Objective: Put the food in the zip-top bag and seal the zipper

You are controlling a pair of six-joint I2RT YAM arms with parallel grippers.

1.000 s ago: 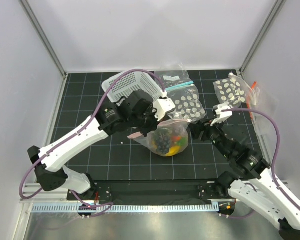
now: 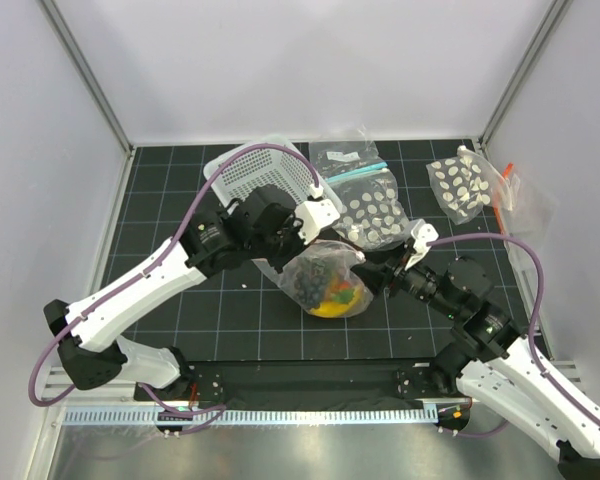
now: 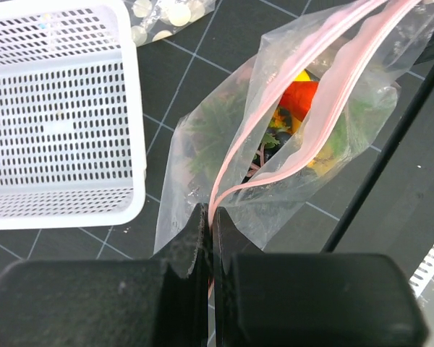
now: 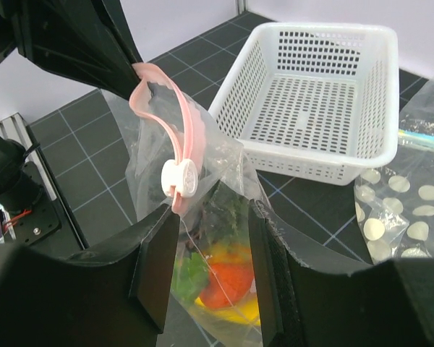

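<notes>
The clear zip bag (image 2: 320, 275) holds food, red, yellow, green and dark pieces, seen through the plastic. My left gripper is shut on the bag's pink zipper strip (image 3: 325, 130) at one end. At the strip's other end a white slider (image 4: 179, 177) shows in the right wrist view. My right gripper stands open just in front of that slider, the bag between and beyond its fingertips.
A white basket (image 2: 250, 170) stands behind the bag, empty. Flat bags with pale discs (image 2: 370, 210) lie at the back centre and back right (image 2: 460, 185). The front tiles are mostly clear.
My right gripper has moved left toward the bag's slider end. My left gripper has shifted slightly left with the zipper strip, and the bag has changed shape a little.
</notes>
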